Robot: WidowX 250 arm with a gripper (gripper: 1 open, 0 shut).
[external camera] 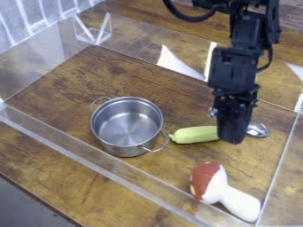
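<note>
The black gripper point(232, 128) hangs over the right part of the wooden surface, slightly motion-blurred, its tip just over a pale green, elongated object point(194, 134) and beside a silver spoon point(258, 129) that is partly hidden behind it. Nothing is between the fingers. A steel pot point(124, 124) with two wire handles stands left of the green object. A red-and-white mushroom-like object point(231, 197) lies at the front right.
Clear low walls point(83, 151) border the workspace. The wooden surface point(83, 75) at back left is clear, as is the front left area inside the walls.
</note>
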